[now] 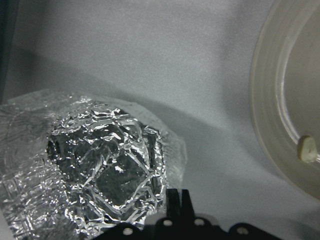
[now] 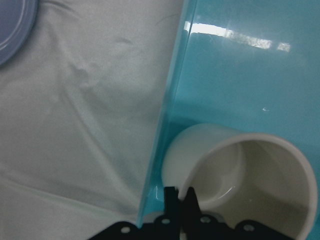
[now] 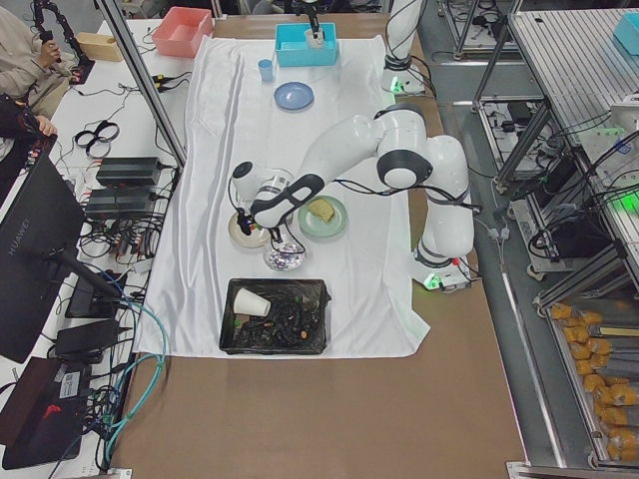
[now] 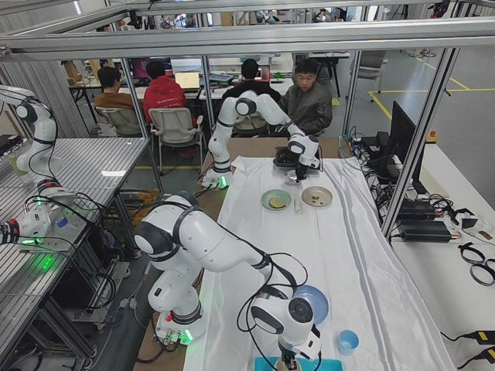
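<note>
My left gripper has its fingers together at the right edge of a crumpled foil piece (image 1: 112, 170); whether any foil is between them is unclear. It is beside a beige plate (image 1: 272, 125) holding small pieces. At the far end, my right gripper is shut on the rim of a white cup (image 2: 200, 140) inside a blue bin (image 2: 235, 75).
A black tray (image 3: 290, 339) with a white cup and dark items lies near the foil. A green plate (image 3: 329, 230), blue plate (image 3: 294, 96) and small blue cup (image 3: 266, 70) stand on the cloth. Its middle is fairly clear.
</note>
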